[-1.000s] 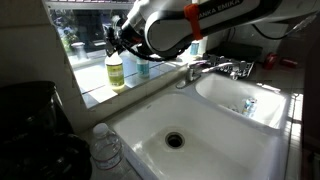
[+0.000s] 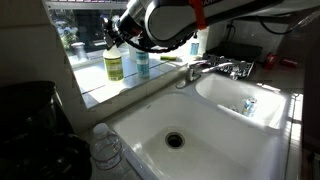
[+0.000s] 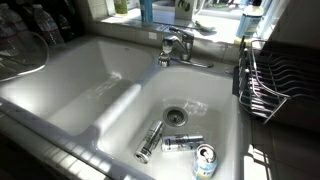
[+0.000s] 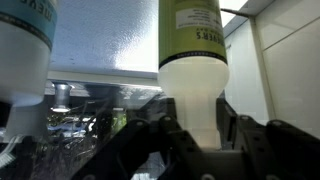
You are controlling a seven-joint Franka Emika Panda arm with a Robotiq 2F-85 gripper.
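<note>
By the window, a bottle with a yellow-green label (image 2: 114, 68) hangs upright beneath my gripper (image 2: 113, 40). The wrist view has the same bottle (image 4: 196, 45) close up, its pale narrow end between the dark fingers; my gripper is shut on it. A blue-labelled bottle (image 2: 142, 66) stands to its right on the sill, and another bottle (image 4: 25, 50) fills the left of the wrist view. In the second exterior view, my arm is out of sight, but the bottom of the held bottle shows at the top edge, left of the blue bottle.
Beneath the sill (image 2: 104, 93) lies a white double sink (image 2: 165, 110). Several cans (image 3: 205, 160) rest in one basin. A clear plastic bottle (image 2: 105, 148) and a dark pot (image 2: 30, 110) occupy the near left counter. The faucet (image 3: 180, 45) rises behind the sink.
Compared with a second ago, the yellow-green bottle sits slightly higher, and my gripper has risen a little with it. The sink and counter look the same.
</note>
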